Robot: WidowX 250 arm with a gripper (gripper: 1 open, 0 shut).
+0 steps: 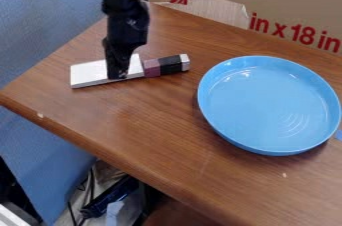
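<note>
My black gripper [118, 65] reaches down from the top left onto a white flat object [88, 74] lying on the wooden table. To the right of the white piece, and in line with it, is a segment of pink and black with a light end [171, 65], perhaps part of the same object. The fingertips are dark and small, over the white piece; whether they are open or shut on it is unclear. A blue plate [267, 105] lies to the right.
A cardboard box [254, 0] with red lettering stands behind the table [160, 140]. The front middle of the table is bare. Beyond its left edge are a blue surface and some bags on the floor.
</note>
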